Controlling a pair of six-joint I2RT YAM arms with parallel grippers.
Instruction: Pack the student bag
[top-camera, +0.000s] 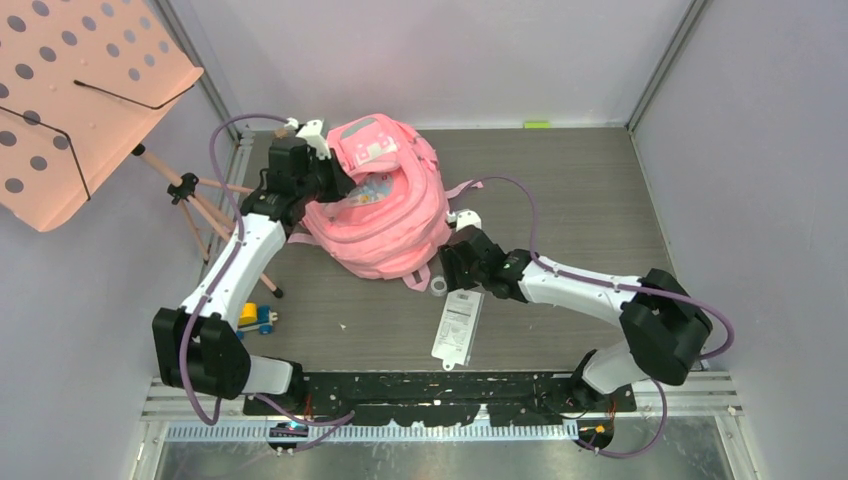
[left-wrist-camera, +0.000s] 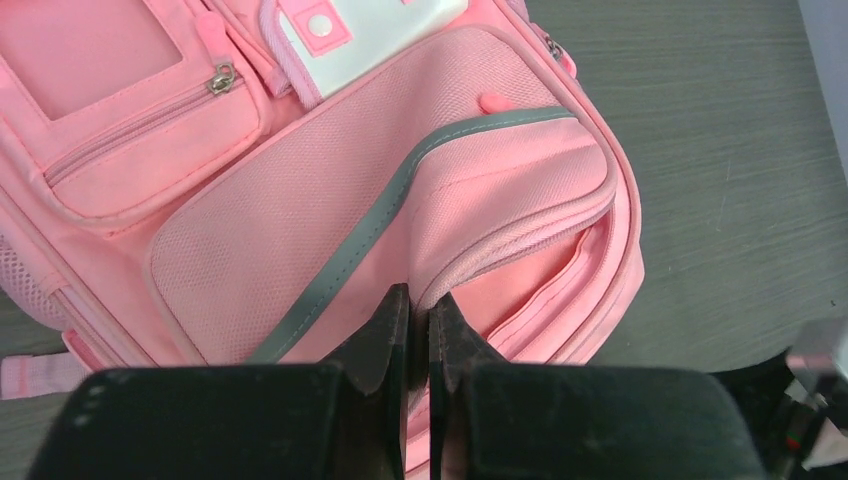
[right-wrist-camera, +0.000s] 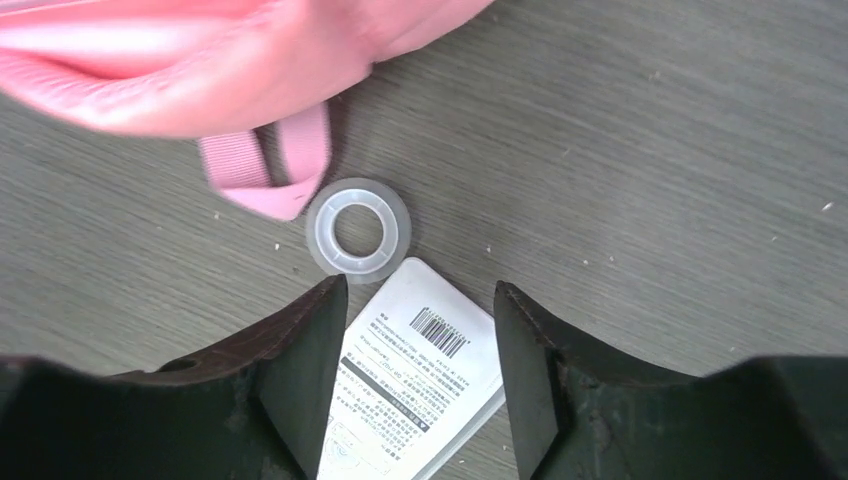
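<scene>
The pink backpack (top-camera: 380, 240) lies at the back of the floor. My left gripper is shut on a piped edge of its front flap, seen close in the left wrist view. My right gripper hangs part open over a white printed pack (right-wrist-camera: 420, 370) with a barcode, nothing seen held between its fingers. A translucent tape roll (right-wrist-camera: 390, 230) lies just beyond that pack, beside a pink strap (right-wrist-camera: 305, 160).
A peach perforated board (top-camera: 90, 90) on a tripod stands at the left. Yellow and blue toys (top-camera: 262, 318) lie near the left arm's base. The floor (top-camera: 570, 190) is clear at the back right.
</scene>
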